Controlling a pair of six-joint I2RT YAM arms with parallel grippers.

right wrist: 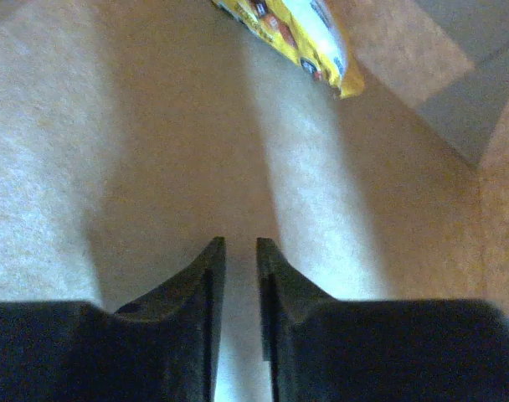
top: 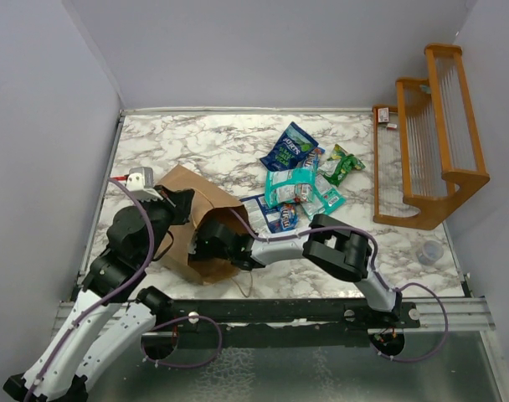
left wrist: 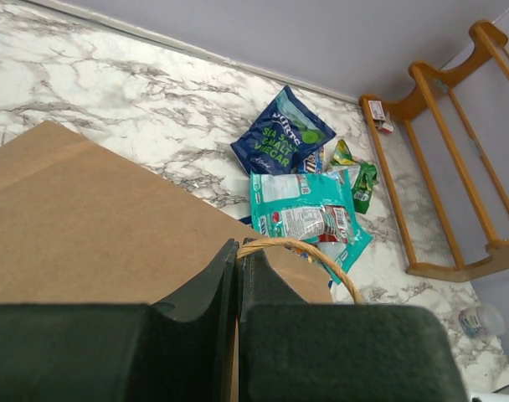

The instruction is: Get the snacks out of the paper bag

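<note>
A brown paper bag (top: 182,247) lies on its side at the left of the table, its mouth toward the right. My left gripper is shut on the bag's twisted handle (left wrist: 309,249), which arcs out from between its fingertips. Reaching through the mouth, my right gripper is inside the bag, its fingers a little apart with nothing between them. Ahead of it in the right wrist view lies a yellow snack packet (right wrist: 309,38), cut off by the frame's top edge. The top view hides the right fingertips.
Outside, right of the bag, lie a navy chip bag (top: 289,149), a teal-and-white packet (top: 290,186), a green packet (top: 345,166) and a blue-and-white packet (top: 275,216). A wooden rack (top: 422,205) and a clear cup (top: 429,251) stand farther right.
</note>
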